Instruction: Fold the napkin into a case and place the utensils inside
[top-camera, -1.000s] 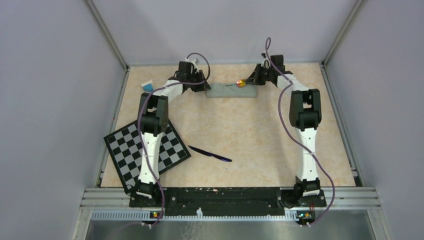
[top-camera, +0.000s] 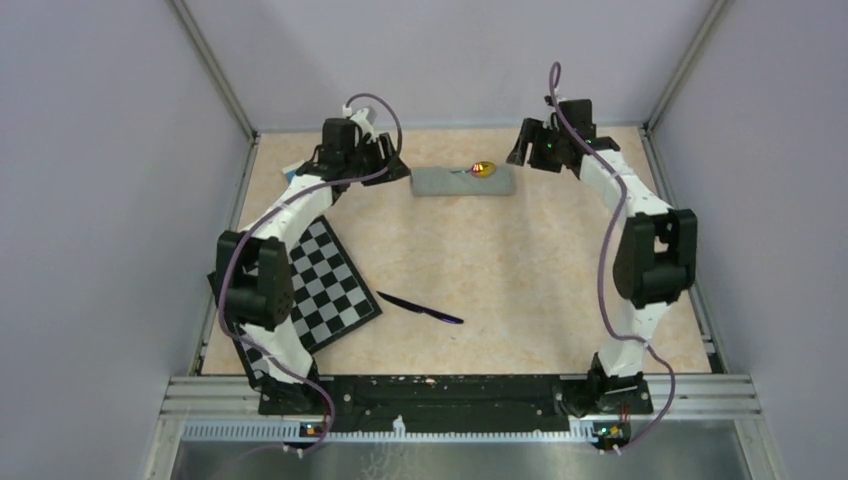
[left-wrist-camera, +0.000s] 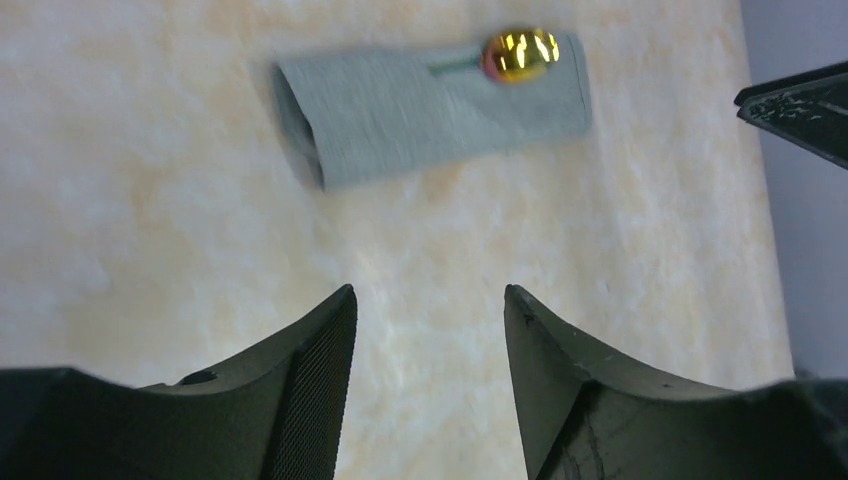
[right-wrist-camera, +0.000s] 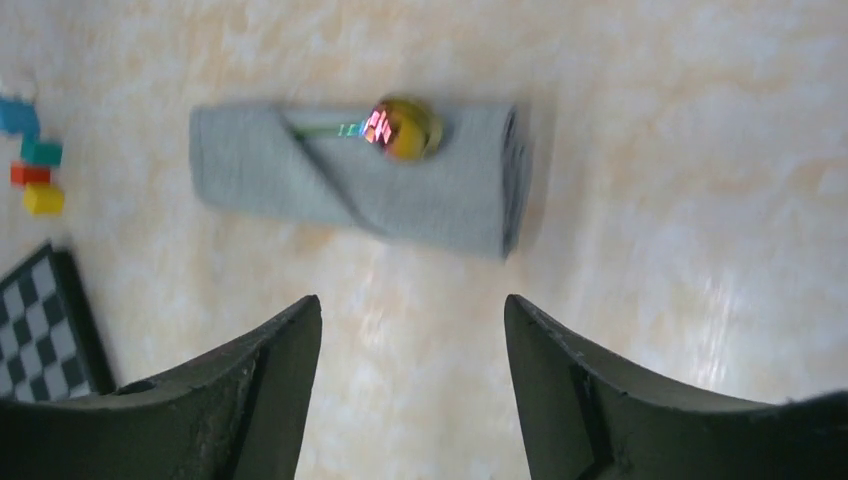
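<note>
A grey napkin (top-camera: 435, 183), folded into a long flat strip with a diagonal pocket edge, lies at the far middle of the table. On it rests a shiny gold spoon (top-camera: 483, 169); its bowl shows on top and its thin handle runs under the diagonal fold. A dark knife (top-camera: 420, 307) lies on bare table towards the front. My left gripper hangs above the table near the napkin's left end, its fingers apart and empty. Off the napkin's right end, my right gripper is open with nothing held.
A checkerboard (top-camera: 330, 285) covers the left front, partly beneath my left arm. Several small coloured blocks (right-wrist-camera: 42, 200) appear at the left of the right wrist view. The table's middle and right are clear.
Both grippers have moved outward from the napkin and look higher, left arm leftward, right arm rightward. The right gripper has left the spoon bowl. Napkin, spoon and knife lie as before.
</note>
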